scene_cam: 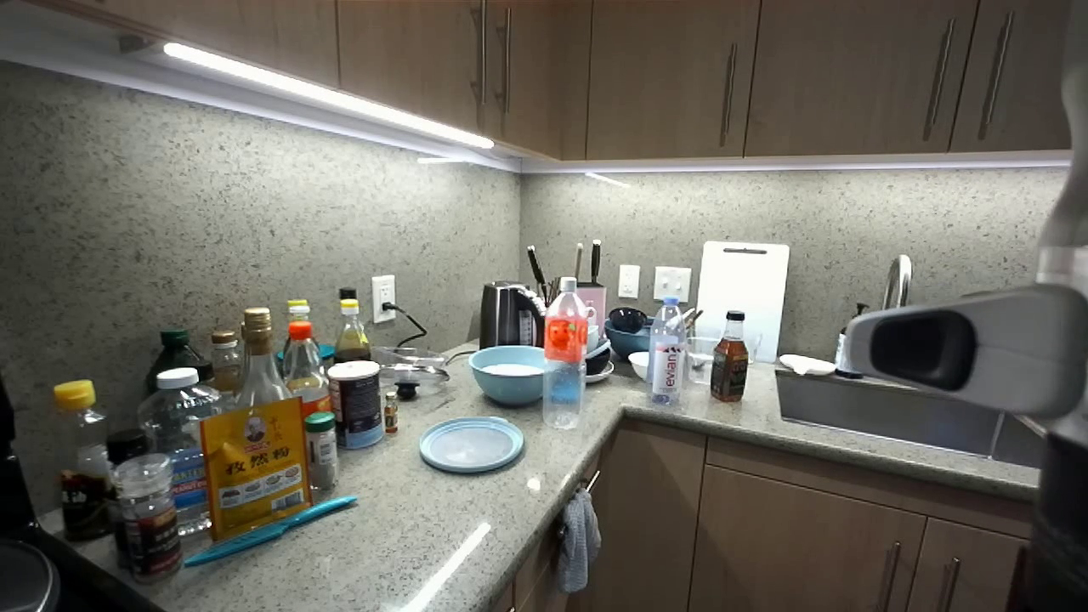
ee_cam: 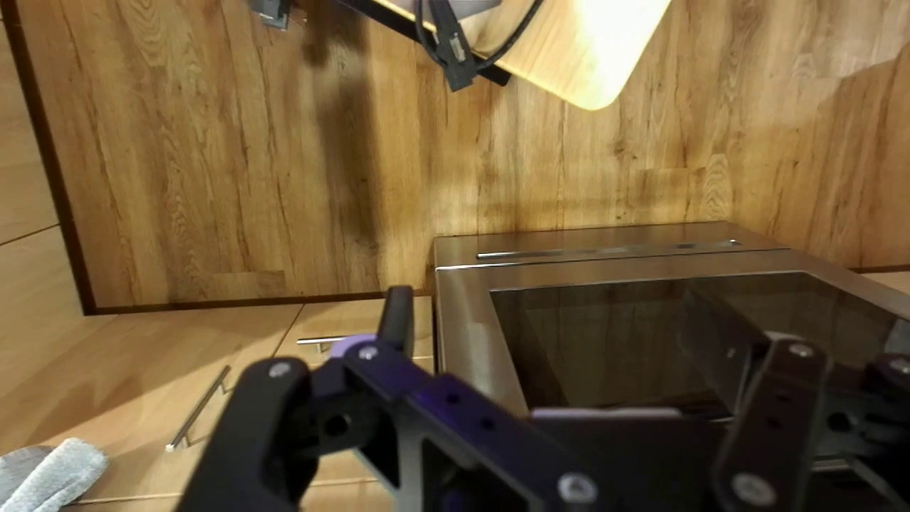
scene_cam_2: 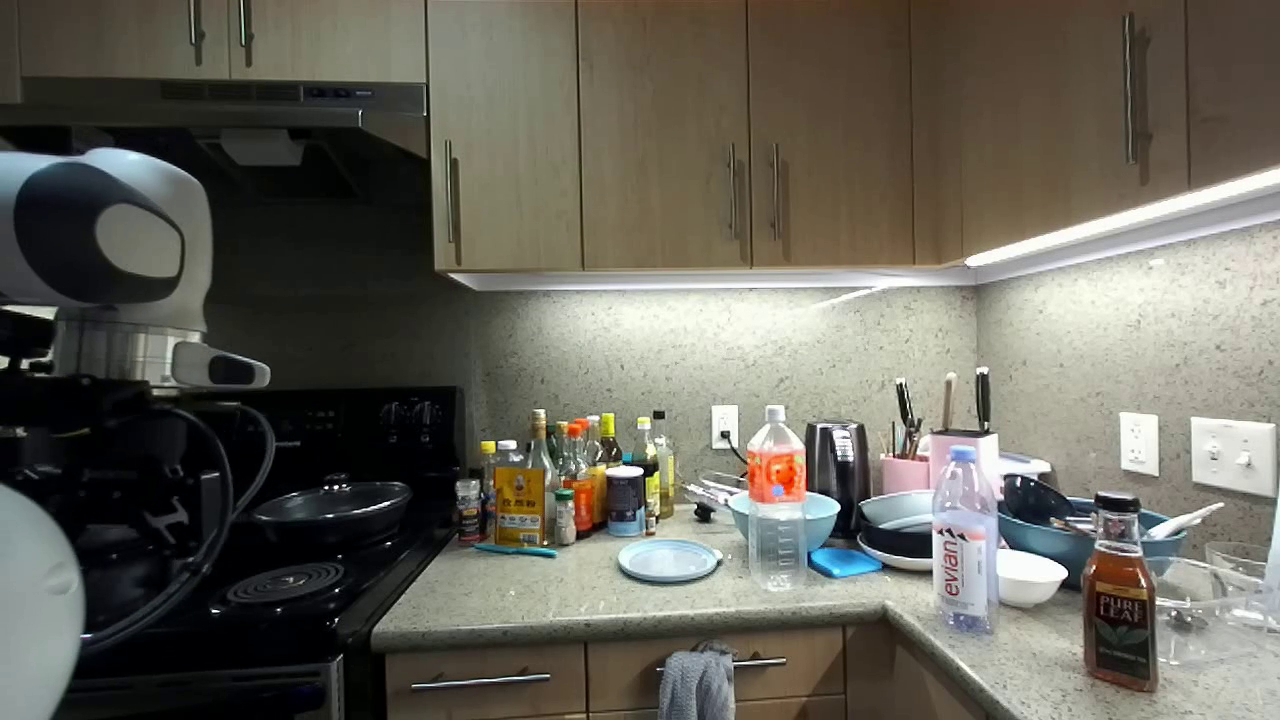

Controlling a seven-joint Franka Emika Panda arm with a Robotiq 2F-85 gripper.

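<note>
In the wrist view my gripper stands open, its dark fingers (ee_cam: 396, 319) wide apart and nothing between them. It points down over the floor and the oven front, clear of the counter items. On the counter, a light blue plate-like lid (scene_cam: 471, 445) lies flat. A clear bottle with a red-orange label (scene_cam_2: 776, 498) stands upright before a blue bowl (scene_cam: 507, 379). Further right are an Evian bottle (scene_cam_2: 964, 546) and a brown Pure Leaf bottle (scene_cam_2: 1120, 600). A blue knife (scene_cam: 273, 531) lies before a yellow spice packet (scene_cam: 255, 467).
Several sauce bottles and jars crowd the wall side. A lidded pan (scene_cam_2: 332, 514) sits on the black stove near the arm. The sink (scene_cam: 898, 413) is at the right. Bare countertop (scene_cam: 408, 530) shows in front of the lid. A grey towel (scene_cam: 579, 541) hangs from a drawer handle.
</note>
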